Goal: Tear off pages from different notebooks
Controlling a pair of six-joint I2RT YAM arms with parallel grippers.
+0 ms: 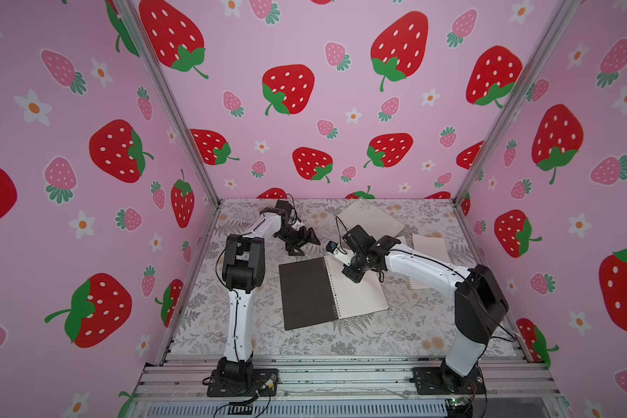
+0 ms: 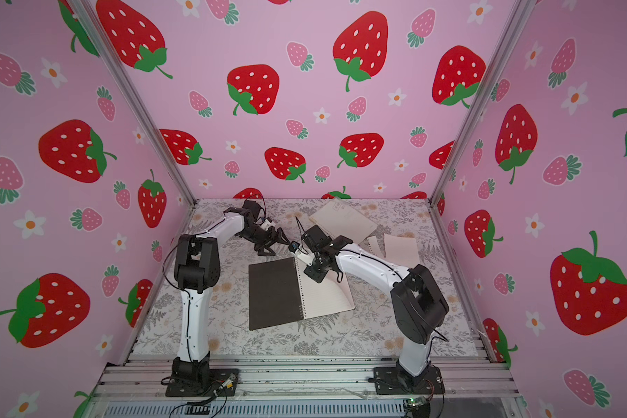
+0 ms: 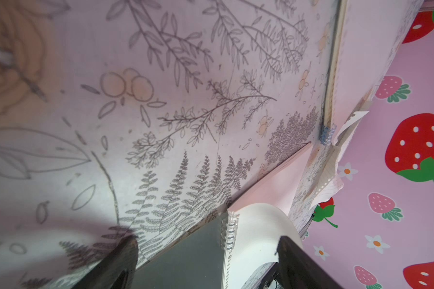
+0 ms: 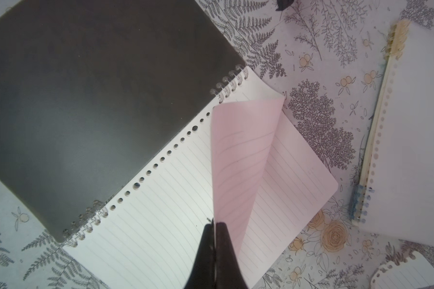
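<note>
An open spiral notebook with a black cover (image 1: 303, 292) and lined white paper (image 4: 149, 212) lies mid-table. In the right wrist view, my right gripper is shut on a page (image 4: 241, 139), which is lifted and folded over, pinkish in that view, still meeting the binding near the top. Just beyond the notebook's upper left, my left gripper stands open, nothing visible between its fingers, above the patterned table.
A second notebook (image 4: 410, 134) and loose pale paper (image 1: 369, 216) lie at the back right, with torn scraps (image 4: 405, 272) beside them. Bare table (image 2: 160, 313) shows at the left and front.
</note>
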